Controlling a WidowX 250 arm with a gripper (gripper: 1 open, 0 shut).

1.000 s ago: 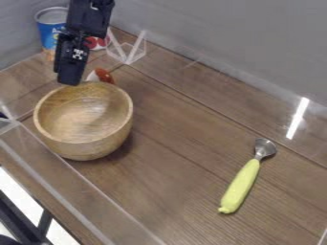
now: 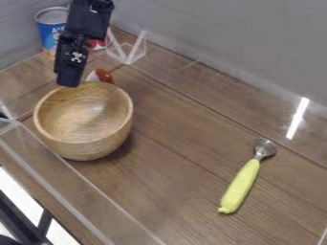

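Observation:
My black gripper [image 2: 76,62] hangs over the back left of the table, just behind and above a wooden bowl [image 2: 82,124], which is empty. It stands open. Just right of its fingertips, behind the bowl, lies a small reddish-brown object [image 2: 102,77], partly hidden. A yellow-green handled utensil with a metal head [image 2: 240,184] lies on the right of the table.
A blue can [image 2: 49,24] stands at the back left corner, with a red item [image 2: 98,43] behind the gripper and a clear plastic piece beside it. The middle and right of the wooden table [image 2: 179,124] are mostly clear. Walls bound the back.

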